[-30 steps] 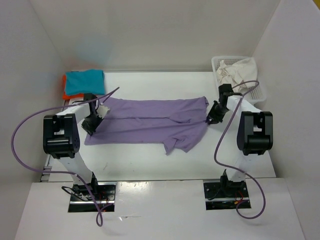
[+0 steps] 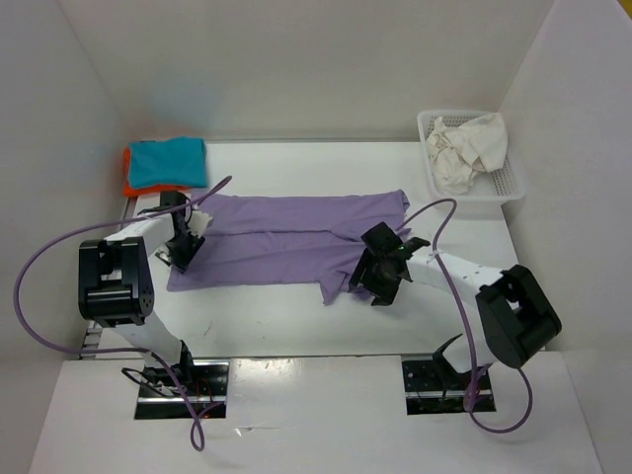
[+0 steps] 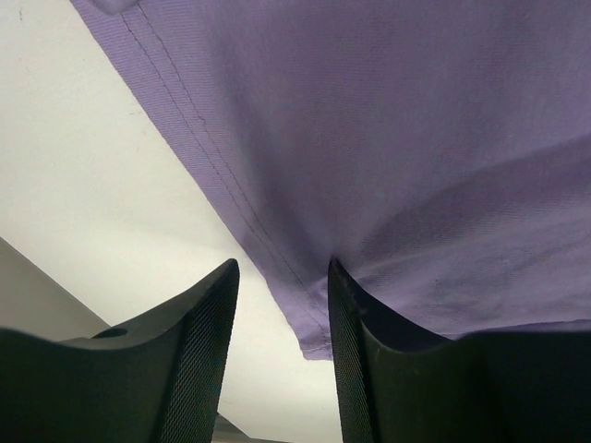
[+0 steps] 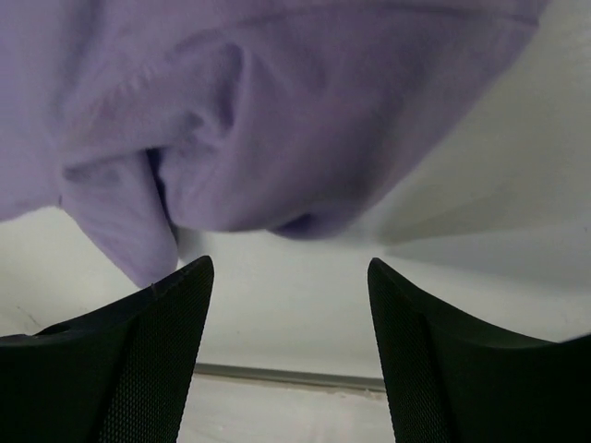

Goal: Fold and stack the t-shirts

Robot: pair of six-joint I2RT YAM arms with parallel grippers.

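The purple t-shirt lies spread lengthwise across the table, its far side running straight and its near right part bunched. At its left end, my left gripper is part open just over the hem; the hem's corner shows between and beyond the fingers. Over the near right edge, my right gripper stands wide open with bare table between its fingers. The rumpled sleeve and a folded edge are just ahead of it. A folded teal shirt rests on an orange one at the back left.
At the back right stands a white basket with cream cloth inside. Walls close in the back and both sides. Bare table lies in front of the purple shirt.
My right gripper has moved from the shirt's right end toward the front and left, over its near edge. The left arm has hardly moved. The shirt's right part has settled slightly leftward.
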